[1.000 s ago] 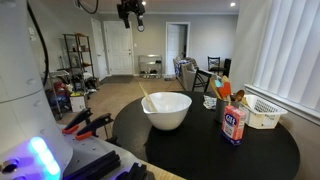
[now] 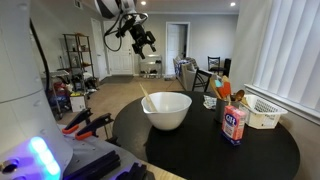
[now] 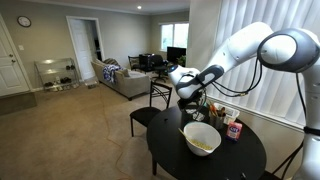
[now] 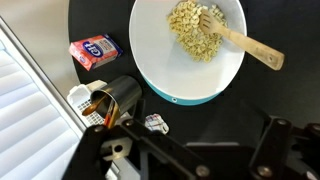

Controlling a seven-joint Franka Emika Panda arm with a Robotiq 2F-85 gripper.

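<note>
A white bowl (image 2: pixel 167 110) stands on the round black table; a wooden utensil (image 4: pixel 240 40) leans in it, its handle over the rim. Pale oat-like flakes (image 4: pixel 197 44) lie at the bowl's bottom. High over the table hangs my gripper (image 2: pixel 146 46), clear of everything. In the wrist view, my gripper shows at the lower edge, open, its dark fingers far apart with tabletop, a small patterned item and the bowl's edge seen between them. The bowl lies just beyond the fingers there.
Beside the bowl are a red-and-blue box (image 2: pixel 233 124), a metal utensil holder (image 4: pixel 123 92) and a small patterned item (image 4: pixel 156 123). A white basket (image 2: pixel 263 112) stands by the window blinds. The table's front (image 2: pixel 200 155) is bare.
In exterior view 1 my gripper has come down and slightly to the right from near the top edge. The bowl, box and other table items have stayed in place.
</note>
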